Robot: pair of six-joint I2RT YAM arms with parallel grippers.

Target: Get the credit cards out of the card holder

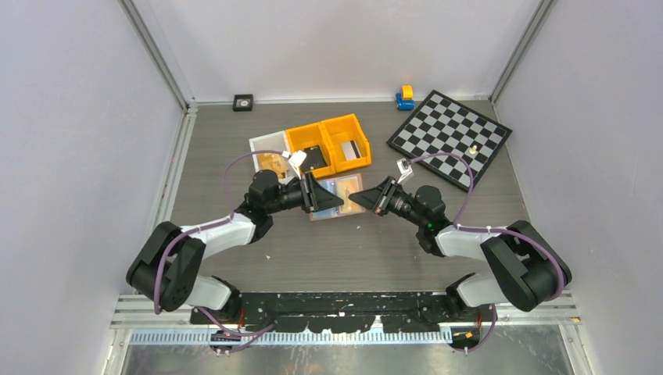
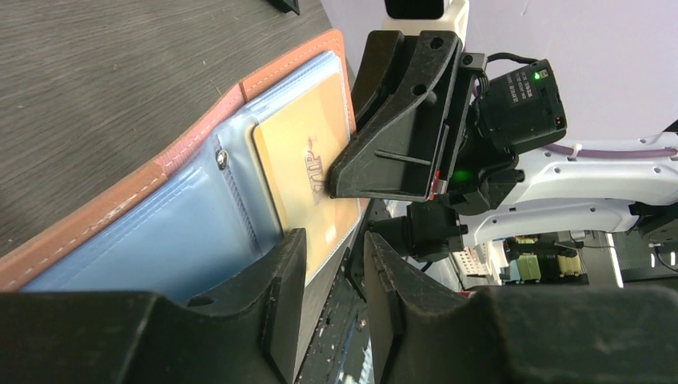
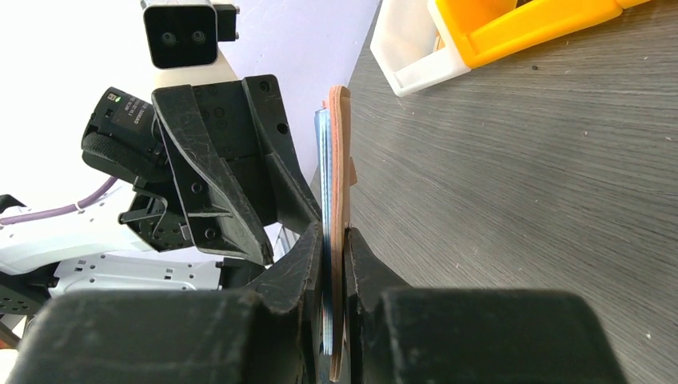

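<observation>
The card holder is spread flat between my two grippers, its clear blue-tinted pockets edged in pinkish-brown stitching. A yellow-orange card sits in a pocket in the left wrist view. My right gripper is shut on the holder's edge, seen edge-on in the right wrist view. My left gripper is at the holder's face, close to that card. Its fingers stand apart in its wrist view, one tip overlapping the card's lower edge; whether anything is pinched is unclear.
Behind the holder, a white bin with orange-brown items stands beside a yellow two-part bin holding a black item and cards. A chessboard lies at back right, near a blue-yellow object. The front tabletop is bare.
</observation>
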